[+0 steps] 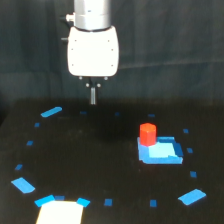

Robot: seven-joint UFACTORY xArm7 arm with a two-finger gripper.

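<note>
The robot's white gripper housing (92,50) hangs in the upper left of the camera view, with a thin grey finger piece below it, high over the dark table. Whether the gripper is open or shut cannot be seen. A red block (147,134) stands at the back of a blue square holder (170,160) with a pale inside, right of centre. A pale cream object (59,214) is cut off by the bottom edge at the left.
Blue tape strips (50,113) and small blue squares mark the dark table around its edges. The middle and left of the table (90,155) are clear.
</note>
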